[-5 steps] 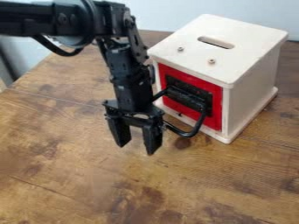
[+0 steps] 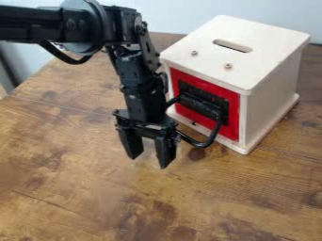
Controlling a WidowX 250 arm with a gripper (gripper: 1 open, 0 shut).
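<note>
A black robot arm reaches in from the top left, its gripper (image 2: 149, 149) hanging low over the wooden table (image 2: 88, 207) with its two fingers pointing down and apart, nothing visible between them. Just behind and to the right stands a pale wooden box (image 2: 258, 104) with a slot in its top and a red front panel (image 2: 189, 73) carrying black hardware (image 2: 208, 104). Part of that panel is hidden behind a black U-shaped handle.
The front and left of the table are bare. A light wall or surface lies beyond the table's back edge at the top left.
The box has not moved.
</note>
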